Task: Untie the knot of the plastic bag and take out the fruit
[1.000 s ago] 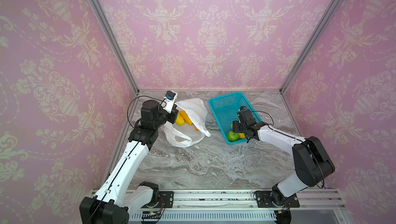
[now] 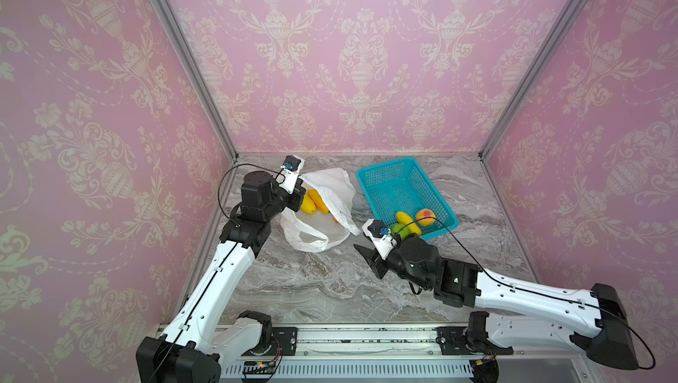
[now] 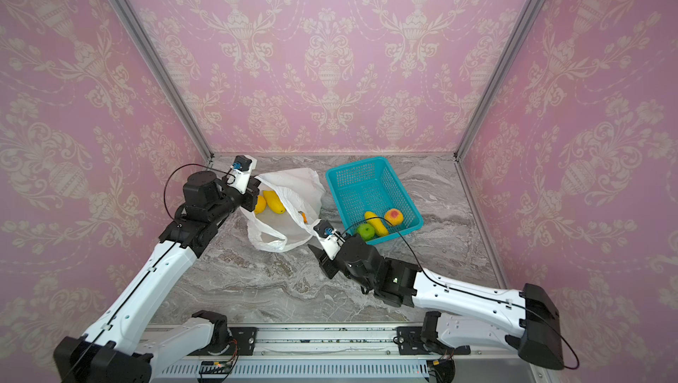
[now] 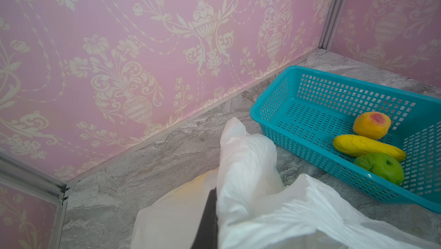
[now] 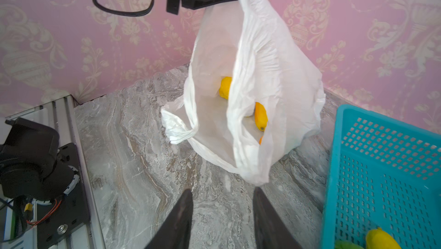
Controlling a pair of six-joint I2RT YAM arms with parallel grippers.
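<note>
The white plastic bag point(image 2: 339, 189) is open toward the front, its upper edge held up by my left gripper point(image 2: 301, 199), which is shut on the film. Yellow fruit point(image 2: 319, 201) and a bit of orange fruit point(image 2: 334, 219) show inside the bag. Through the bag's mouth, yellow fruit point(image 5: 260, 116) also appears in the right wrist view. My right gripper is parted, nothing between its fingers, in front of the bag. In the blue basket point(image 4: 303, 141) lie a peach point(image 4: 372, 125), a banana point(image 4: 365, 146) and a green fruit point(image 4: 381, 166).
The basket stands right of the bag, close to the right arm. Bare marble table point(image 2: 310, 291) spreads in front of the bag. A loose flap of bag film point(image 5: 250, 157) hangs ahead of my right gripper. The pink back wall point(image 2: 360, 65) is behind everything.
My right gripper has risen from the basket and swung left to the front of the bag, uncovering the fruit in the basket. The left arm and the bag look unmoved.
</note>
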